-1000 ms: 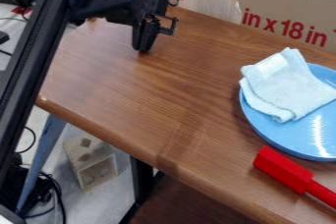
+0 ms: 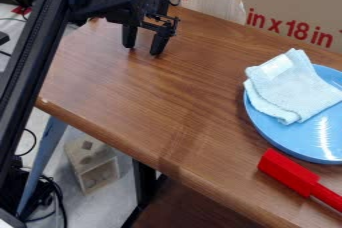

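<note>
The black gripper [image 2: 143, 38] hangs low over the back left of the wooden table, its fingers apart and nothing seen between them. On the right a light blue folded cloth [image 2: 286, 87] lies on a blue plate [image 2: 306, 146]. A red-handled tool [image 2: 287, 170] lies at the front right of the table, below the plate, running out of view at the right edge.
The middle of the table [image 2: 160, 112] is bare. A cardboard box [image 2: 301, 2] stands behind it. Beyond the table's left edge are cables and a small beige object [image 2: 94, 167] on the lower level.
The gripper's fingers have spread apart, and the wrist has shifted slightly. The cloth, plate and red tool have not moved.
</note>
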